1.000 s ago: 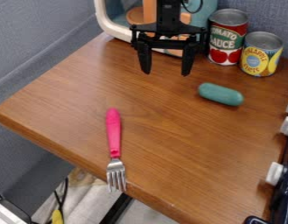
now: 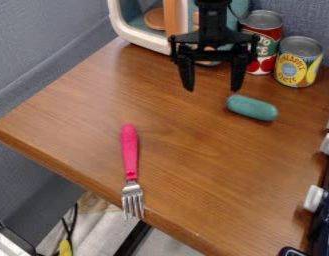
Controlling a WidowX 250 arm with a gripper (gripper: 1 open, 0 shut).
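The black gripper hangs open over the back of the wooden table, its fingers pointing down with nothing between them. Just below and right of it lies a teal cylindrical object. A fork with a pink handle and metal tines lies near the front left edge.
A red tomato sauce can and a yellow can stand at the back right, beside a pale container with items inside. A dark appliance with white knobs lines the right edge. The table's left and middle are otherwise clear.
The gripper has moved slightly right and down toward the teal object, after dropping from higher up. The objects on the table look unchanged.
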